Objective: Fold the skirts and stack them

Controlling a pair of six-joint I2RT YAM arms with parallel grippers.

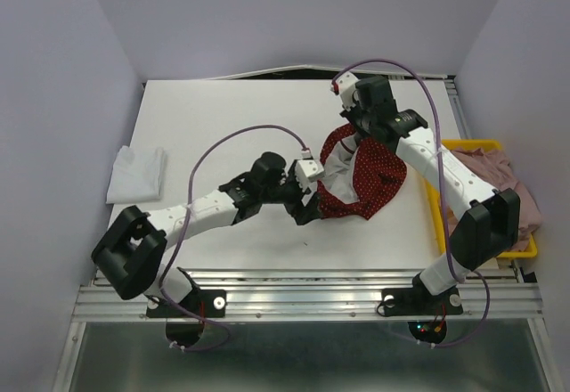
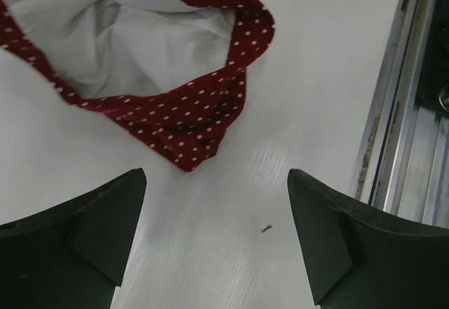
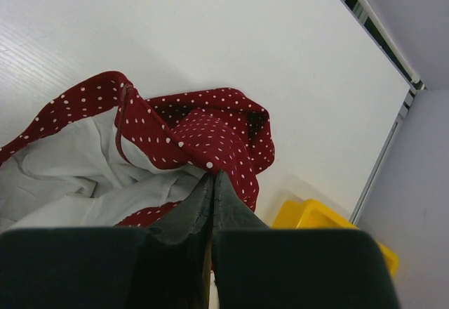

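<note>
A dark red skirt with white dots and a pale lining point(image 1: 378, 178) lies unfolded and rumpled on the right half of the table. My right gripper is shut at its far edge, with a pinched ridge of the red cloth running into its fingertips. In the left wrist view, a near corner of the skirt point(image 2: 189, 137) points toward my left gripper. That gripper stands open just short of the corner, with only white tabletop between its fingers.
A white folded cloth point(image 1: 136, 175) lies at the table's left edge. On the right, a yellow bin point(image 1: 436, 218) holds crumpled pinkish cloth point(image 1: 499, 183). The table's middle and back left point(image 1: 214, 111) are clear.
</note>
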